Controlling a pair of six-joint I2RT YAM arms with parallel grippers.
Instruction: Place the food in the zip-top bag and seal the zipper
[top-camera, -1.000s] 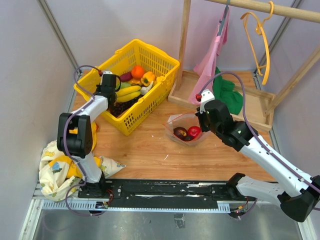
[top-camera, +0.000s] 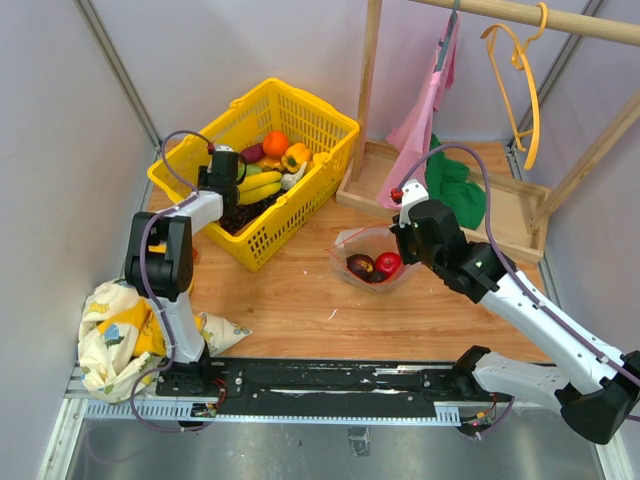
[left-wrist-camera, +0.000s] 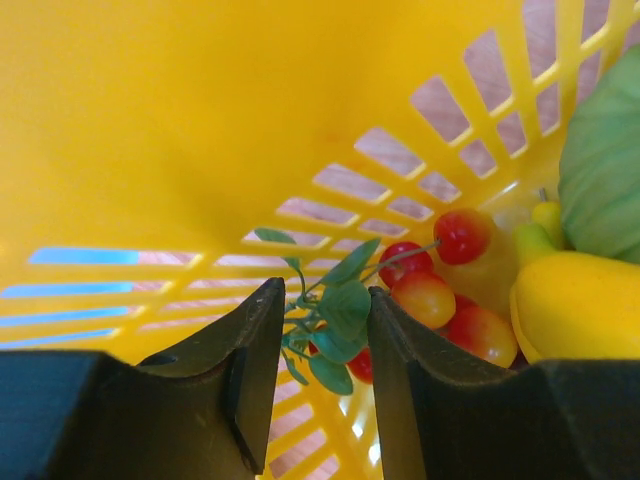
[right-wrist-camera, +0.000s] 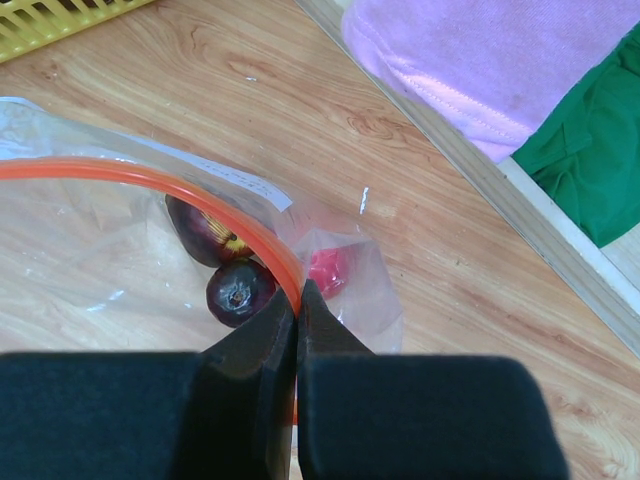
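Note:
The zip top bag (top-camera: 350, 275) lies on the table holding dark round fruit (right-wrist-camera: 238, 292) and a red item (top-camera: 389, 264). My right gripper is shut at its orange-edged opening, the rim running into the fingertips. My left gripper is open inside the yellow basket (top-camera: 255, 245), above green sprigs (left-wrist-camera: 345, 310), cherry tomatoes (left-wrist-camera: 460, 236), a yellow fruit (left-wrist-camera: 575, 305) and a green round vegetable (left-wrist-camera: 610, 160). In the top view, bananas (top-camera: 258, 188) and an orange (top-camera: 276, 143) also sit in the basket.
A wooden rack with a tray (top-camera: 515, 220), pink cloth (top-camera: 410, 150), green cloth (top-camera: 460, 200) and hanger (top-camera: 532, 90) stands at the back right. Cloths (top-camera: 110, 340) lie at the front left. The table's front middle is mostly clear.
My left arm has shifted slightly, its wrist moving a little to the right over the basket. The right arm and bag look unchanged.

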